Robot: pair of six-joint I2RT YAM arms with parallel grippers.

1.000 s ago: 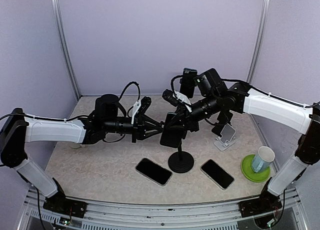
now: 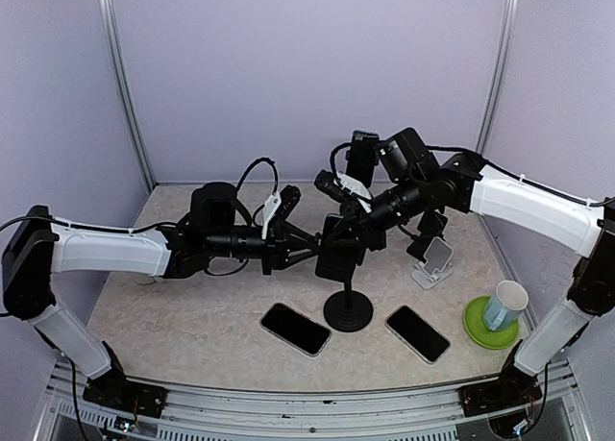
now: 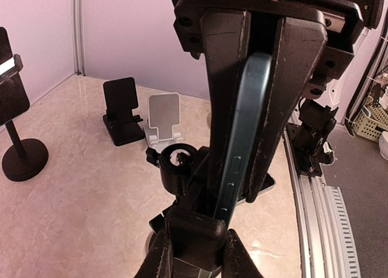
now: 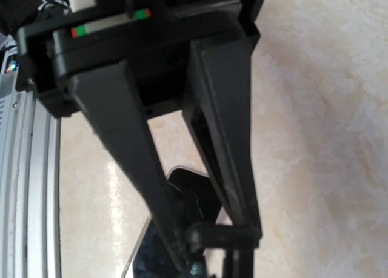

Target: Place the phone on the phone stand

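Both grippers meet at the head of a black phone stand (image 2: 347,309) in the middle of the table. My left gripper (image 2: 312,244) is shut on the stand's head from the left; the left wrist view shows its fingertips low on it. My right gripper (image 2: 341,234) is shut on the same head from above right, and in the right wrist view its fingers close on a black edge (image 4: 224,235). One phone (image 2: 295,329) lies face up left of the stand's base, another phone (image 2: 417,333) to the right.
Other black stands (image 3: 121,111) and a silver stand (image 2: 434,263) stand at the back and right. A cup (image 2: 504,306) on a green saucer (image 2: 477,332) sits at the front right. The table's left side is mostly clear.
My left gripper and the stand's head have shifted slightly to the right. The phones and the stand's base have stayed put.
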